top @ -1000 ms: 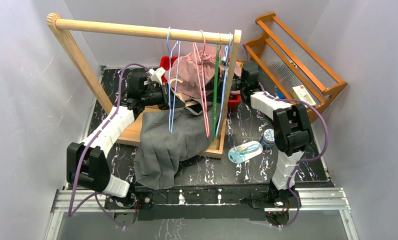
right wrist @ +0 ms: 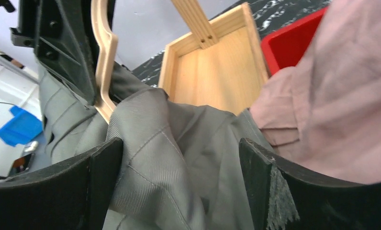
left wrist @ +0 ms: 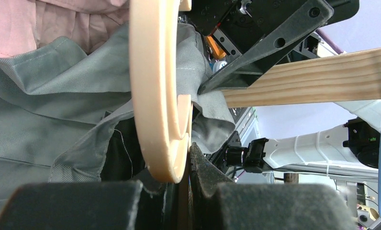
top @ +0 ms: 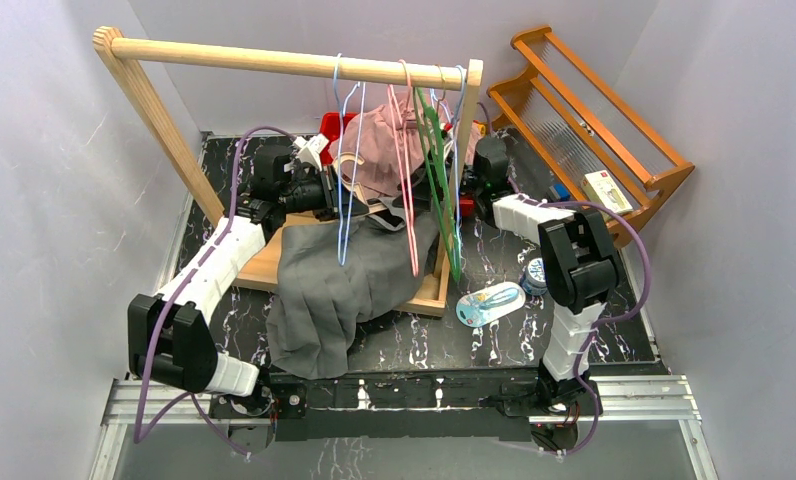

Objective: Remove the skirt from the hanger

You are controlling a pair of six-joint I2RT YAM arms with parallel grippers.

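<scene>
The grey skirt (top: 339, 275) drapes over the rack's base and front edge, its upper part gathered near the beige hanger (left wrist: 155, 81). My left gripper is shut on that hanger. In the right wrist view, the hanger (right wrist: 106, 57) runs down into the grey cloth (right wrist: 148, 124). My right gripper is open, with a fold of the skirt lying between its spread fingers. From the left wrist view, one of the right fingers (left wrist: 260, 60) reaches the skirt's edge beside the hanger. Hanging hangers partly hide the right fingertips in the top view.
Blue (top: 342, 170), pink (top: 406, 180) and green (top: 434, 165) hangers dangle from the wooden rail (top: 264, 57) between the arms. Pink cloth (top: 374, 145) lies behind, over a red bin (top: 330, 125). A blister pack (top: 490, 304) rests on the counter at right.
My right gripper has moved left toward the skirt over the last second. The green and right-hand blue hangers have swung and turned. The left gripper stays nearly still, holding the hanger.
</scene>
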